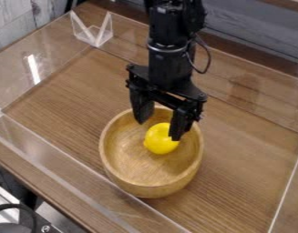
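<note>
A black robot arm comes down from the top centre of the camera view to my gripper [163,116], which stands open over a tan bowl [129,175] with its fingers spread to either side at the bowl's back rim. A round yellow object [161,140] sits inside the bowl, just below and between the fingers. I cannot tell whether the fingers touch it.
A wooden table [242,173] surrounds the bowl, with clear room left and right. A clear plastic object [93,25] stands near the back left edge. Black cable lies at the lower left.
</note>
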